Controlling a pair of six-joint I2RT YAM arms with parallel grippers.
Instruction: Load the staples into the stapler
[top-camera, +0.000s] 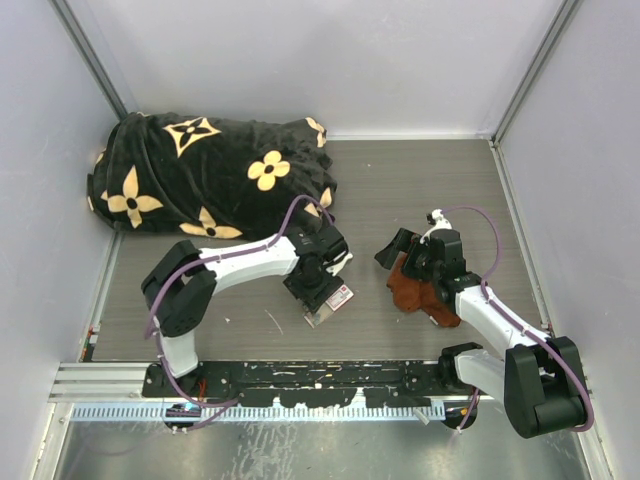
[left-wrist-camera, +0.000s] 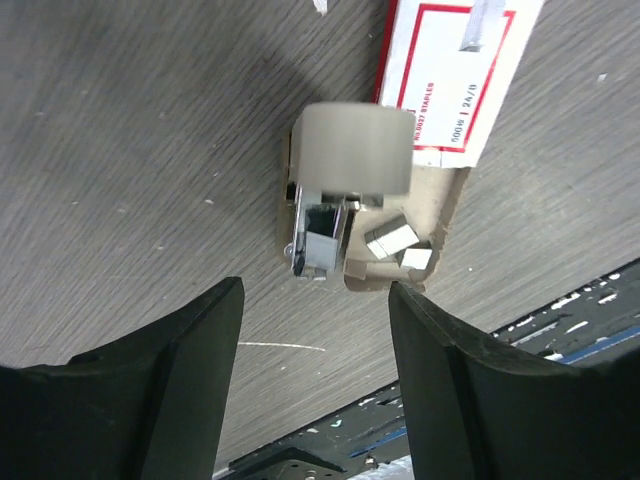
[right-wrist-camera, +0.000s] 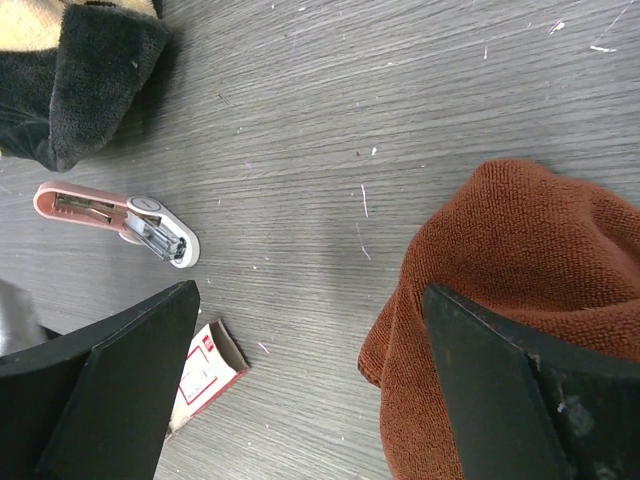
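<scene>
My left gripper (top-camera: 318, 285) hangs open over a small staples box (left-wrist-camera: 467, 70) and its open tray, where a few short staple blocks (left-wrist-camera: 392, 235) lie; a grey blurred object standing beneath the gripper partly hides the tray. The pink and white stapler (right-wrist-camera: 150, 230) lies opened on the table behind it, to the left in the right wrist view. My right gripper (top-camera: 400, 248) stands open above a brown cloth (right-wrist-camera: 500, 260), nothing between its fingers.
A dark plush blanket (top-camera: 220, 170) with cream patterns fills the back left. Bare table (top-camera: 400, 170) shows at the back right and left front.
</scene>
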